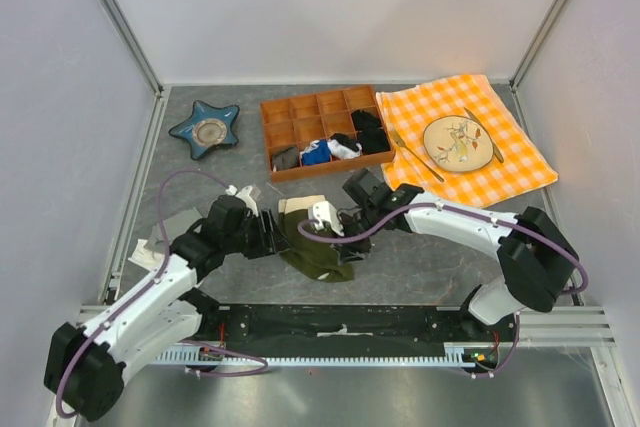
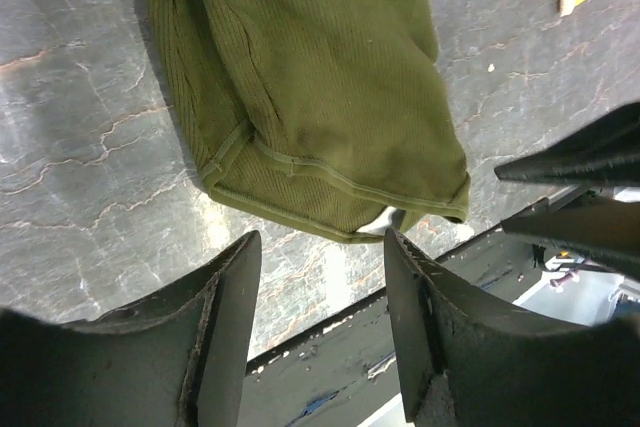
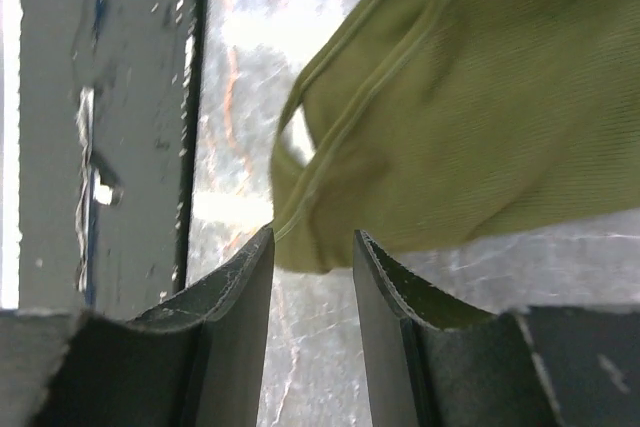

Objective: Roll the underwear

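The olive-green ribbed underwear lies folded on the grey table, with a pale band at its far end. Over its left side my left gripper hovers open. In the left wrist view the left fingertips stand apart near the hem of the underwear, no cloth between them. My right gripper is open above the right side of the cloth. The right wrist view shows a corner of the underwear just beyond the parted fingers; whether they touch it cannot be told.
Behind the cloth stands a brown compartment box holding several dark, blue and white rolled items. A blue star-shaped dish is at the back left. An orange checked cloth carries a plate at the right. A black strip borders the front.
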